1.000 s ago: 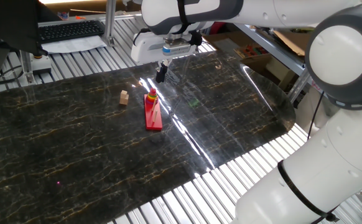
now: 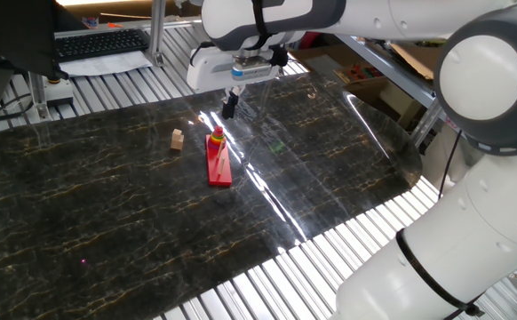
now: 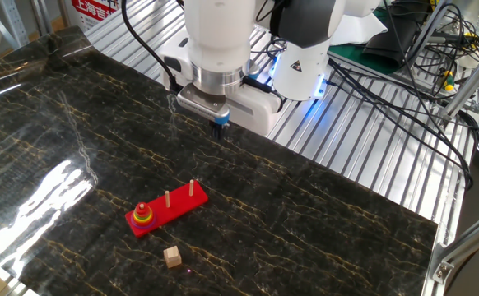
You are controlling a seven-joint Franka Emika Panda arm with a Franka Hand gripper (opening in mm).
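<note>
On the dark marble-patterned table lies a red board (image 3: 174, 207) with upright wooden pegs. Coloured rings (image 3: 143, 215) are stacked as a small cone on the peg at one end, red at the top with yellow and purple below; the other two pegs are bare. Apart from the board, a small light wooden block (image 3: 172, 256) rests on the table; from exterior view 1 the wooden block (image 2: 177, 140) looks stepped. My gripper (image 2: 230, 105) hangs above the table, clear of board and block. Its dark fingers (image 3: 216, 130) look close together, too small to tell how they stand. Nothing visible hangs from them.
Around the board the table (image 2: 90, 204) is largely bare, with bright glare streaks. A keyboard (image 2: 101, 43) lies on the slatted metal surface beyond the table. Loose black cables (image 3: 396, 115) run along the slats at the right in exterior view 2.
</note>
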